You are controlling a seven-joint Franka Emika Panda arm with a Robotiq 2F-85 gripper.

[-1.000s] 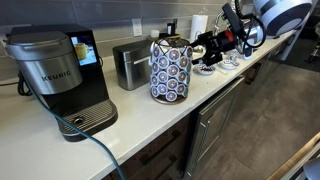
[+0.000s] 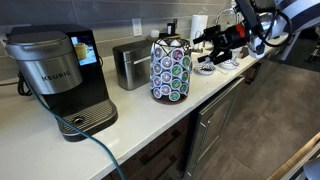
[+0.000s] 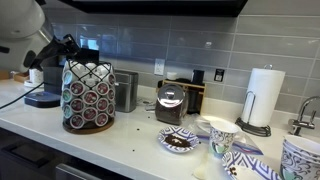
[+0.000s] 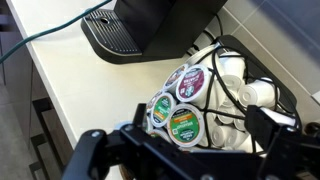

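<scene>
A wire carousel of coffee pods (image 2: 171,72) stands on the white counter beside the coffee maker (image 2: 62,80). Pods with green, red and white lids fill its sides, and loose white pods (image 4: 232,66) lie in its open top. My gripper is open above the carousel, its dark fingers spread either side of a green-lidded pod (image 4: 185,126) in the wrist view, with nothing held. Exterior view 1 places the gripper (image 2: 203,44) at the upper right of the carousel; whether it touches the wire is unclear.
A steel canister (image 2: 132,64) stands behind the carousel. Further along the counter are patterned bowls (image 3: 178,138), cups (image 3: 222,136) and a paper towel roll (image 3: 262,98). The counter's front edge runs close by the carousel.
My arm has shifted and turned slightly, with the gripper a little higher beside the carousel's top. The carousel has turned, bringing different pods to the front; the coffee maker stays in place.
</scene>
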